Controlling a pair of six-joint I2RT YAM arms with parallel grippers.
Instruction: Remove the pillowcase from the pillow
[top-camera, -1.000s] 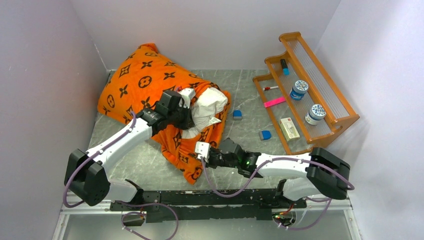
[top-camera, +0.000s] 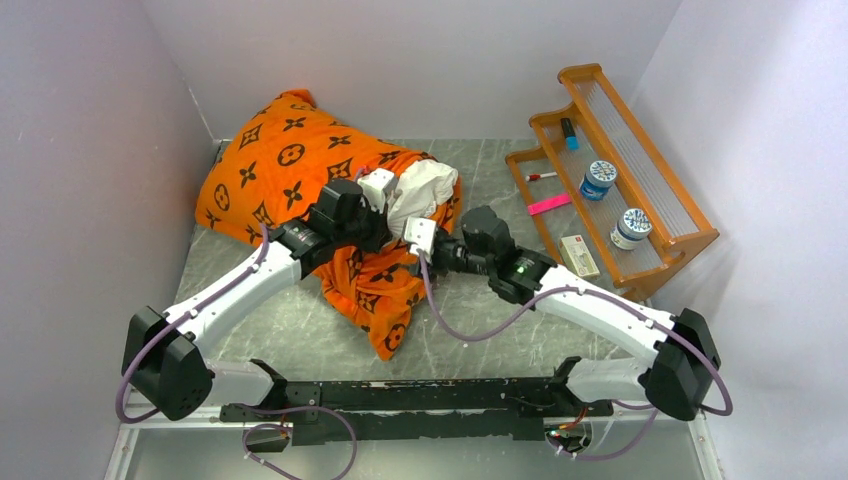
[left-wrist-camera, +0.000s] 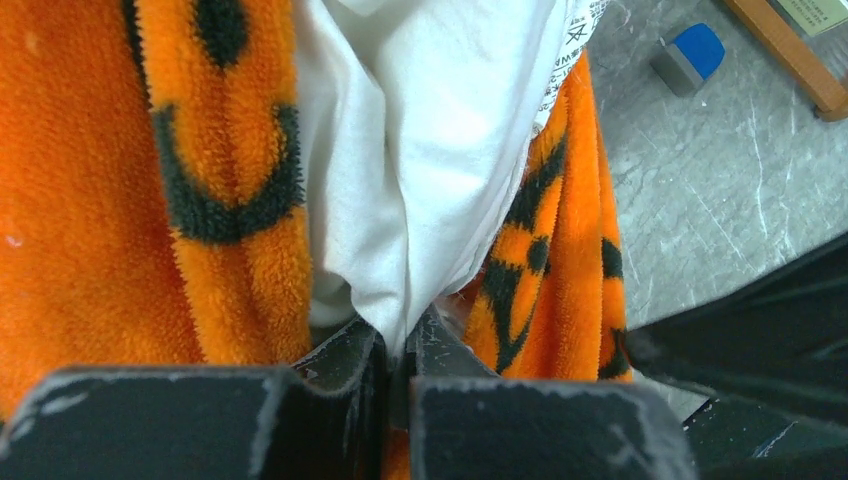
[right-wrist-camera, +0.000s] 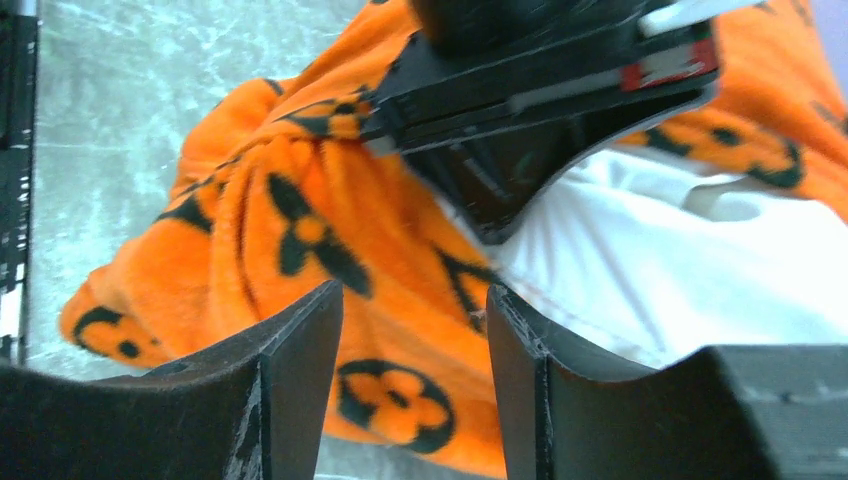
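The orange pillowcase (top-camera: 300, 160) with dark patterns covers most of the pillow, and its open end lies bunched toward the front. From that opening the white pillow (top-camera: 424, 188) bulges out. In the left wrist view my left gripper is shut on a gathered fold of the white pillow (left-wrist-camera: 450, 100), with orange cloth on both sides. My right gripper is open, nothing held between its fingers; the orange pillowcase (right-wrist-camera: 300, 230) lies beyond them. The left gripper's dark body shows ahead of it. From above, the arms hide both sets of fingertips.
A wooden shelf (top-camera: 553, 235) with two jars stands at the right; a small box (top-camera: 579, 257) lies there too. Two blue blocks sit on the grey table right of the pillow. Bare table (top-camera: 270, 335) shows at front left.
My right gripper has moved away from the front edge, up beside the left gripper, and its arm now covers the blue blocks. The left gripper has barely moved; the white cloth near it has gathered.
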